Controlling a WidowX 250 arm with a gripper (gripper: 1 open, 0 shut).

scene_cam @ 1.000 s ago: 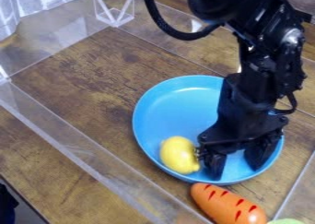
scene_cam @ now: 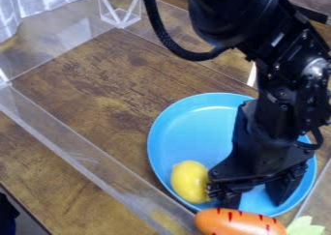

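My gripper (scene_cam: 253,179) is low over a blue plate (scene_cam: 184,132), its dark body covering the plate's right part; its fingertips sit beside a yellow lemon-like object (scene_cam: 191,181) at the plate's lower left. The fingers are dark and partly hidden, but they appear apart, and I see nothing clearly held. An orange carrot (scene_cam: 239,222) with red stripes and a pale green top lies just in front of the plate, at the bottom edge of the view.
Clear plastic edging (scene_cam: 91,171) runs along the left and front of the wooden board (scene_cam: 91,84). The board's left and middle area is clear. A white and blue cloth-like item sits at the top left corner.
The plate and lemon have shifted slightly right and down in view, along with my gripper. The carrot appears slightly lower and turned more level.
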